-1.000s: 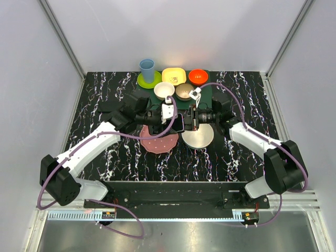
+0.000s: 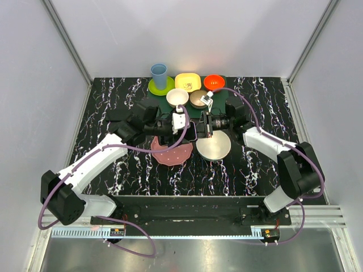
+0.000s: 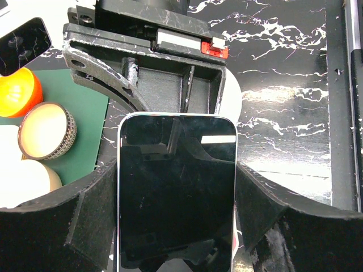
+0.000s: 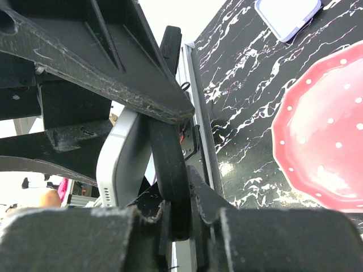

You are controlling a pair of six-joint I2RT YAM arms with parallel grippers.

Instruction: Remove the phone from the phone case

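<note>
The black phone (image 3: 177,187), with a pale frame, stands face toward the left wrist camera. In the top view it is raised above the table between both grippers. My left gripper (image 2: 186,132) has dark fingers (image 3: 252,209) along both long sides of the phone; whether they press on it cannot be told. My right gripper is shut on a thin dark strip (image 4: 169,175) of the phone or its case; I cannot tell which. Left of that strip, the right wrist view shows a pale edge (image 4: 108,170) with small holes. No case border shows around the screen.
Below the hands lie a pink dotted plate (image 4: 323,124) and a white bowl (image 2: 214,147). A lilac-edged white object (image 4: 288,16) rests on the marble. Several bowls, such as an orange one (image 2: 214,82), and a blue cup (image 2: 159,73) stand at the back.
Since a second ago the right arm has shifted a little left, toward the back, and the left arm slightly left.
</note>
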